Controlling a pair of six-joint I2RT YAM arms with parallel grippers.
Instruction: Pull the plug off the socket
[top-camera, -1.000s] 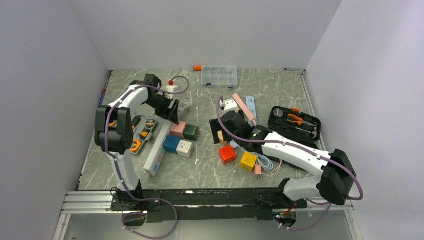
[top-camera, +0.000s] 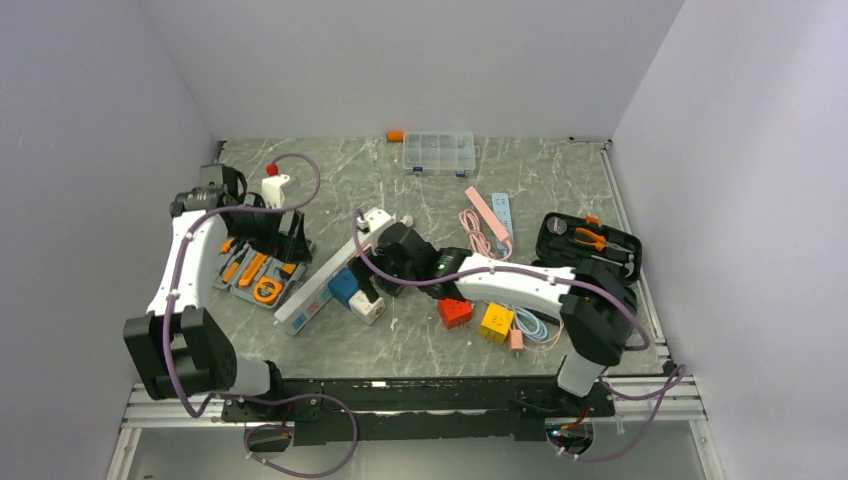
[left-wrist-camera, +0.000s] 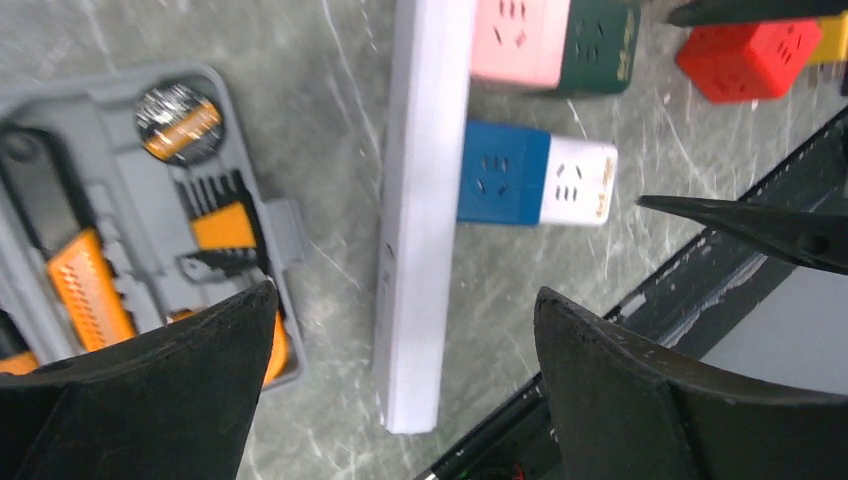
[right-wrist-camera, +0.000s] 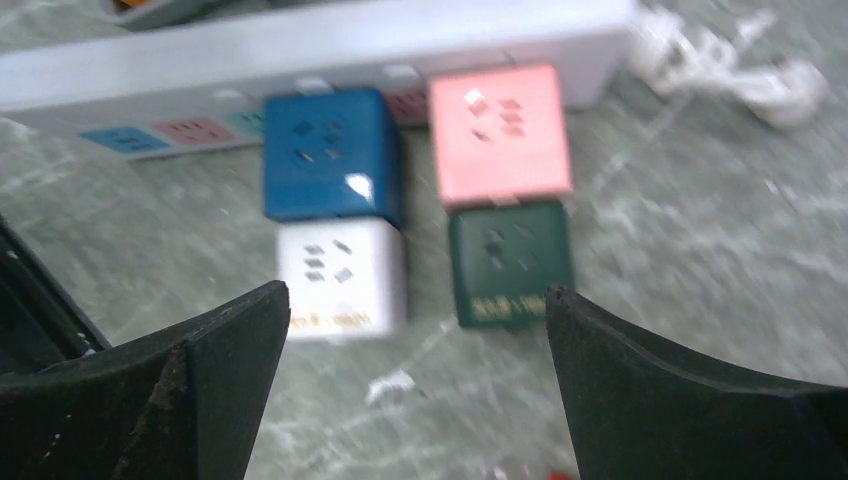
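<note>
A long white power strip (top-camera: 303, 306) lies at a slant on the table. Plugged along its side are a blue cube (right-wrist-camera: 330, 160) with a white cube (right-wrist-camera: 340, 275) behind it, and a pink cube (right-wrist-camera: 500, 135) with a dark green cube (right-wrist-camera: 510, 262) behind it. My right gripper (top-camera: 366, 278), open and empty, is above the cubes and hides the pink one from the top. My left gripper (top-camera: 291, 245) stands open, left of the strip; in the left wrist view the strip shows between its fingers but below them.
A grey tool tray (top-camera: 247, 277) lies left of the strip. Right of the cubes are a red cube (top-camera: 455, 312) and a yellow cube (top-camera: 496, 322), with cords beyond. A black toolbox (top-camera: 590, 246) sits at far right, a clear organizer (top-camera: 439, 152) at the back.
The strip and its cubes have turned, its near end swinging left. My left gripper has moved left and nearer the front, off the strip's far end. The right gripper has come left over the cubes.
</note>
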